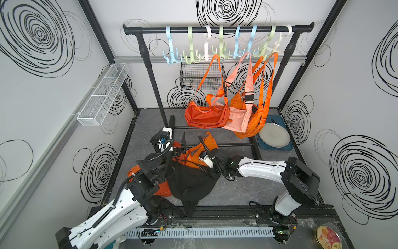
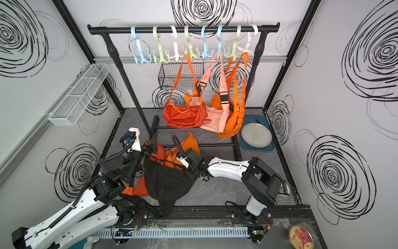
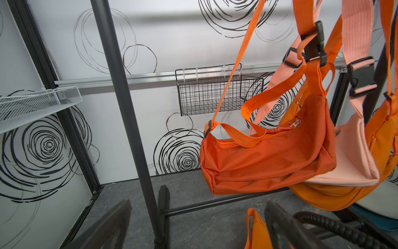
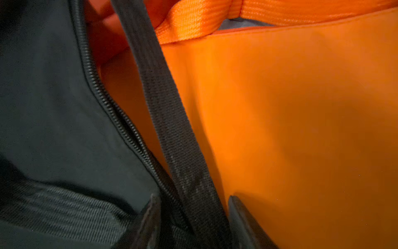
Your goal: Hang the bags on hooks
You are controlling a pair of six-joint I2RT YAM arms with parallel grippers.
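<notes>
On the floor lies a black bag (image 1: pixel 190 186) over orange bags (image 2: pixel 186 147). My right gripper is low over them, its fingers part open either side of a black strap (image 4: pixel 174 120); whether it grips the strap does not show. My left gripper stands open, raised before the rack, with nothing between its fingers. From the rail (image 1: pixel 145 30) hang pastel hooks (image 1: pixel 190 45); those at the right carry red-orange (image 3: pixel 265 161), pink (image 3: pixel 348 157) and orange bags.
The rack's upright (image 3: pixel 124 108) and floor bars stand before me. A plate on a blue tray (image 2: pixel 257 134) is at the right, a white wire basket (image 1: pixel 99 97) on the left wall, a black one (image 3: pixel 211 95) at the back.
</notes>
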